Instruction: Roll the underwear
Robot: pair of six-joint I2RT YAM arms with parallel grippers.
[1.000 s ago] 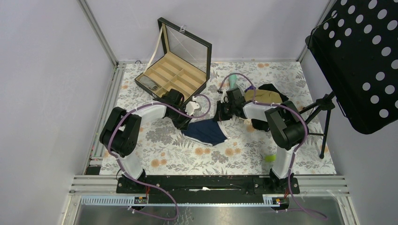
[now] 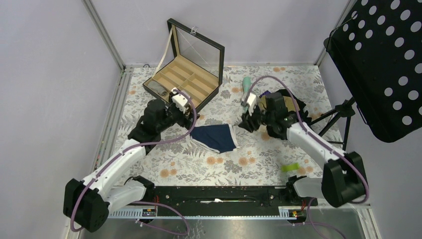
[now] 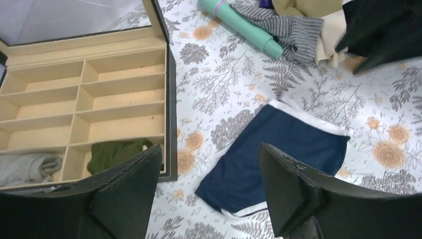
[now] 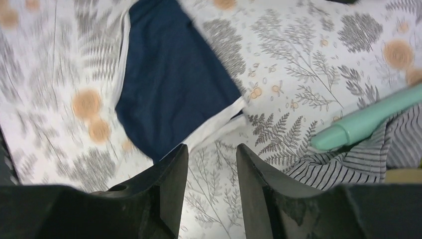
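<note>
Dark navy underwear [image 2: 213, 137] with white bands lies spread flat on the floral table between the arms. My left gripper [image 2: 188, 118] is raised at its upper left, open, with the underwear below in the left wrist view. My right gripper [image 2: 246, 123] is raised at its upper right, open, with nothing held; in the right wrist view the underwear lies ahead of its fingertips.
An open compartment box [image 2: 181, 81] holding rolled cloths stands at the back left. A mint cylinder [image 4: 358, 122], striped cloth [image 4: 333, 169] and other garments pile at the right, near a black stand [image 2: 341, 124]. The front table is clear except for a small lime-green object at the right.
Both grippers have lifted and drawn back from the underwear, the left up and slightly toward the back, the right up and rightward. The underwear now lies free, slightly shifted from about a second ago.
</note>
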